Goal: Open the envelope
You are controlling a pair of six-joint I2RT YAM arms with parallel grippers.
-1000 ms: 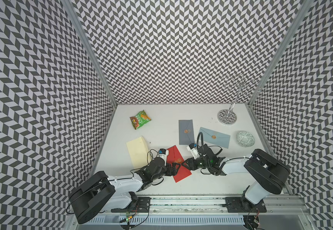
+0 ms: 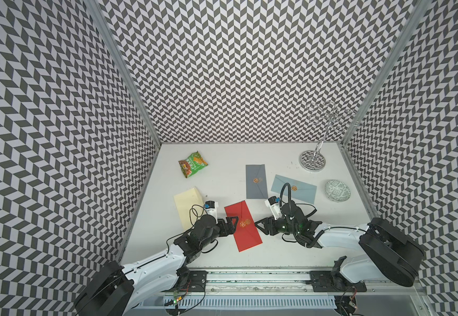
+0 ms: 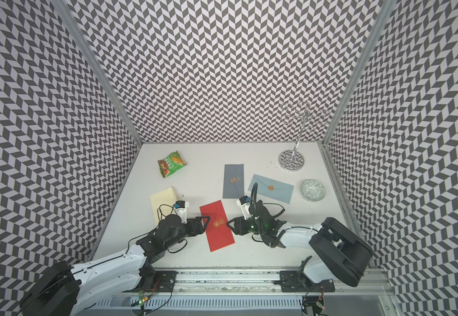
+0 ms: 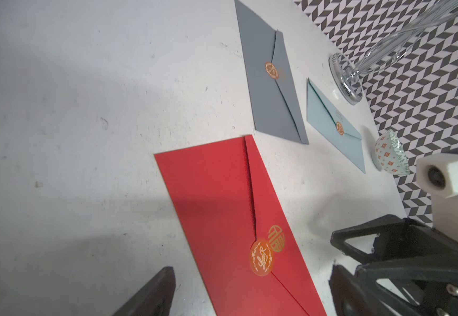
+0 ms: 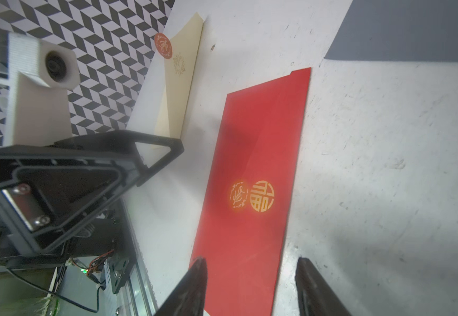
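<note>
A red envelope lies on the white table between my two grippers, its flap down with a round gold seal on it and a gold emblem beside the seal. At the envelope's left edge is my left gripper, fingers apart, with nothing seen between them. Its blurred fingers reach in from the bottom of the left wrist view. From the other side points my right gripper, open and empty, close to the envelope's right edge. Neither gripper is seen gripping the paper.
Behind the red envelope lie a grey envelope and a blue one. A cream envelope is partly under the left arm. Farther off are a snack bag, a metal stand and a patterned bowl.
My left gripper has drawn back leftward, uncovering more of the red envelope. The right gripper has shifted slightly right. The envelope moved slightly earlier and now lies still.
</note>
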